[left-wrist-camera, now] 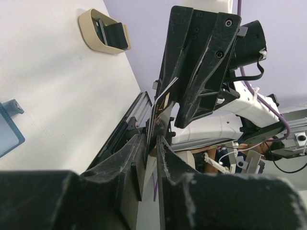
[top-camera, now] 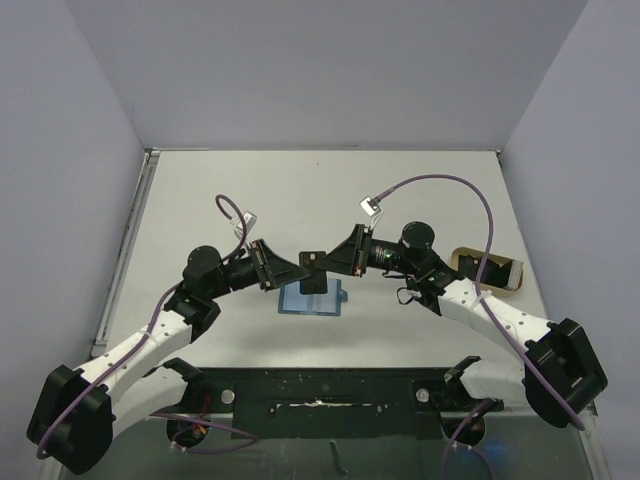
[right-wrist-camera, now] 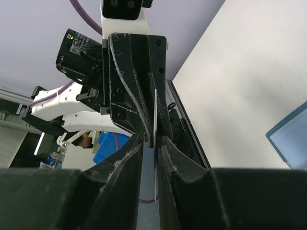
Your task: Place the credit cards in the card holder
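Note:
A dark card (top-camera: 313,279) with a gold chip hangs upright between my two grippers above a blue card holder (top-camera: 310,301). My left gripper (top-camera: 300,270) is shut on the card's left side; in the left wrist view the card (left-wrist-camera: 162,106) rises from its fingertips toward the other gripper. My right gripper (top-camera: 329,261) reaches the card's right side; in the right wrist view the card is edge-on between its fingertips. Whether those fingers are closed on it I cannot tell. The card holder also shows at the edge of both wrist views (left-wrist-camera: 7,132).
A beige box (top-camera: 508,285) with dark cards stands at the table's right edge. The back and left of the white table (top-camera: 230,180) are clear.

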